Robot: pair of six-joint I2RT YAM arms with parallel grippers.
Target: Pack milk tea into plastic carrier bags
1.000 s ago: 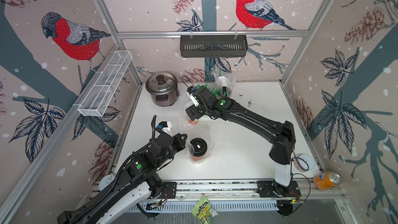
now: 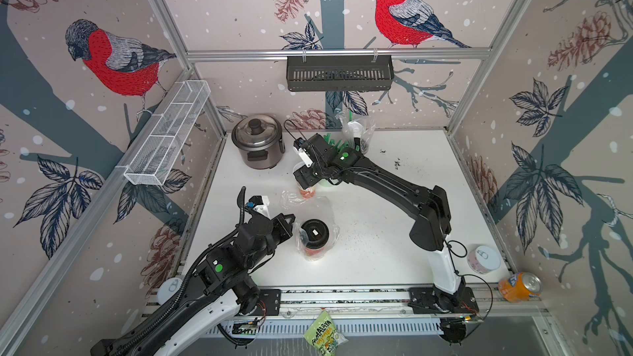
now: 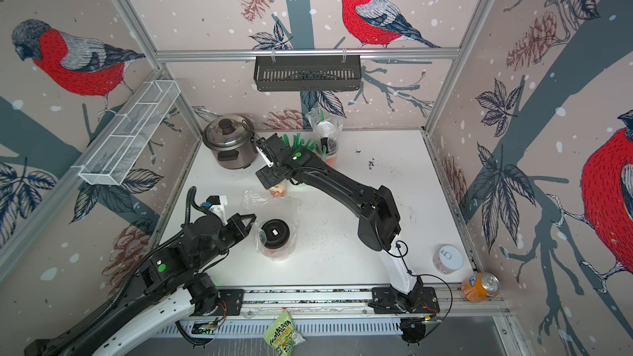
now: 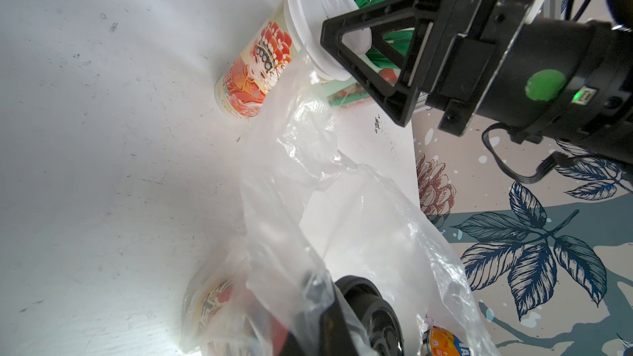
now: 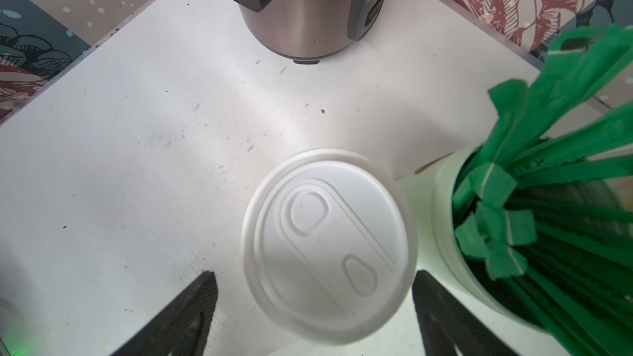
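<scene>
A plastic carrier bag (image 4: 369, 211) surrounds a cup with a black lid (image 2: 315, 232), front centre. My left gripper (image 2: 287, 222) is shut at the bag's left side, with thin plastic around its tips in the left wrist view; whether it grips any is unclear. Behind the bag stands a printed milk tea cup (image 4: 257, 66) with a white lid (image 5: 329, 247). My right gripper is part open over that lid, a fingertip on either side of it. Another bagged cup (image 3: 325, 132) stands at the back.
A steel pot (image 2: 257, 138) sits back left. A holder of green straws (image 5: 441, 224) adjoins the white-lidded cup. A white can (image 3: 448, 258) is at front right. The table's right part is mostly clear.
My right arm has shifted slightly left at its elbow, while its gripper stays over the white-lidded cup. The left arm and bag have barely moved.
</scene>
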